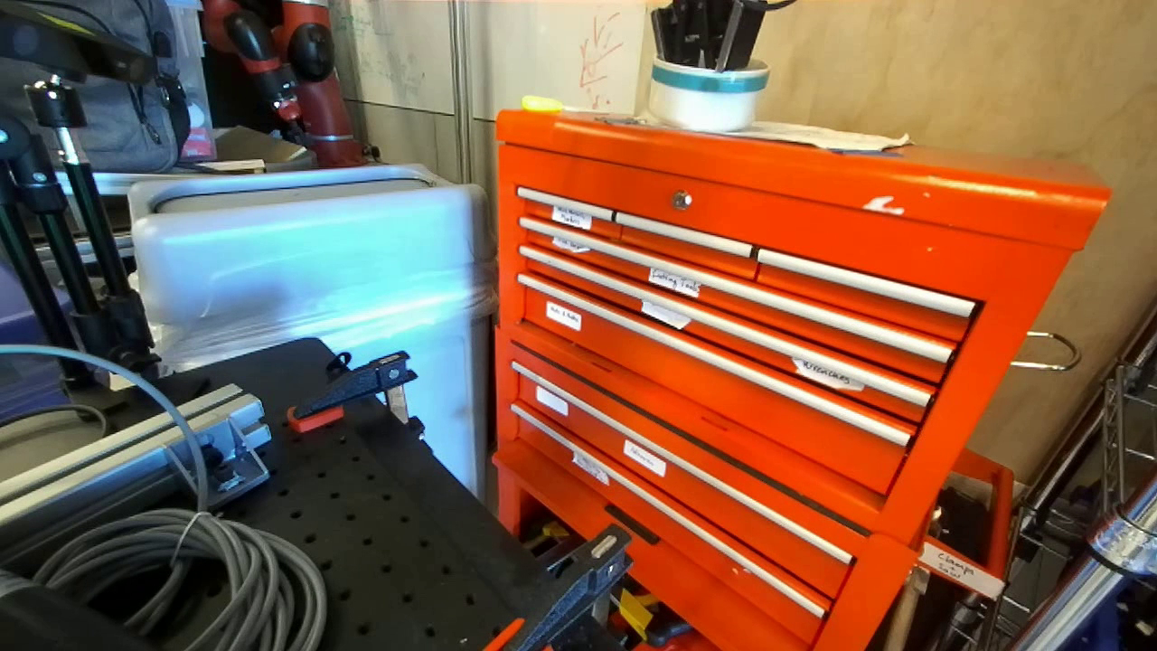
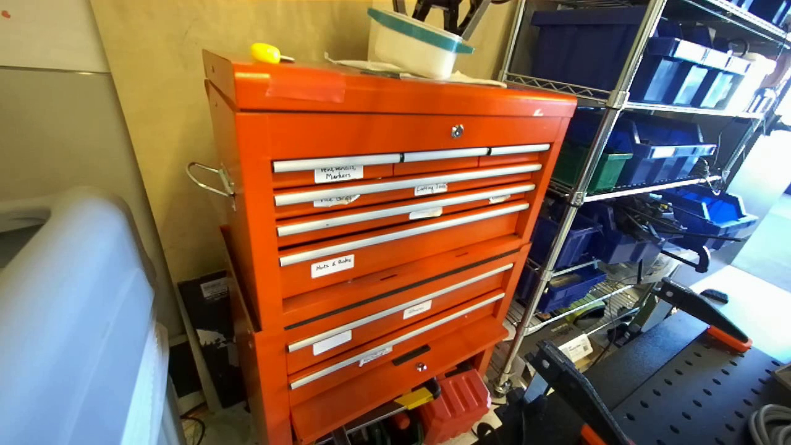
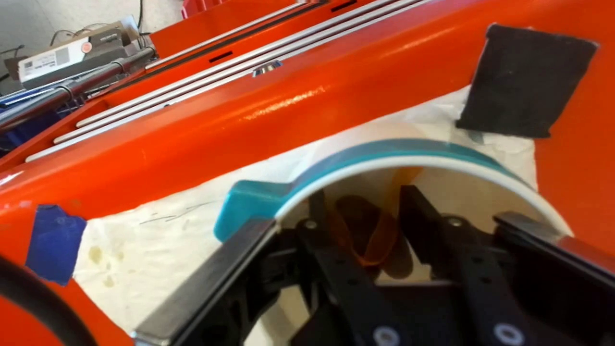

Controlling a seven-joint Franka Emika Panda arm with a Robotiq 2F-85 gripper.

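A white bowl with a teal rim stands on top of the orange tool chest. It looks tilted in the second exterior view. My gripper reaches down into the bowl, fingers apart. Inside the bowl, between and below the fingers in the wrist view, shows a dark item with an orange band; whether the fingers touch it I cannot tell. The bowl wall hides the fingertips in both exterior views.
A whitish cloth lies under the bowl, with black tape and blue tape at its corners. A yellow-handled object sits near one end of the chest top. Wire shelves with blue bins stand alongside.
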